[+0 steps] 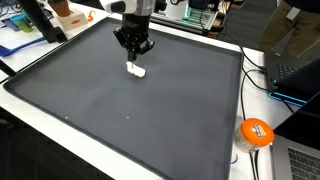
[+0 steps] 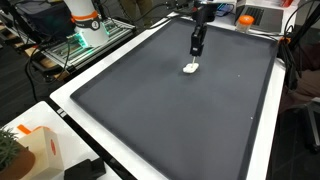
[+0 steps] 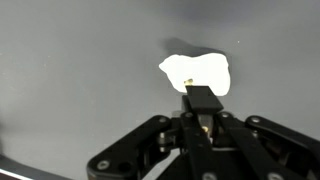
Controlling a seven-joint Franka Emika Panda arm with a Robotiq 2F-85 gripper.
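A small white flat piece, irregular in outline, lies on the dark grey board just beyond my gripper. The fingers are closed together, pointing down. A thin pale stick runs from between them down to the white piece; a small golden tip shows against the white in the wrist view. How the stick and the white piece join is too small to tell. From the first exterior view, the gripper stands right above the white piece, near the board's far side.
The grey board is bare around the white piece, with wide free room towards the front and right. An orange-topped container stands off its right edge. Laptops and cables lie beyond.
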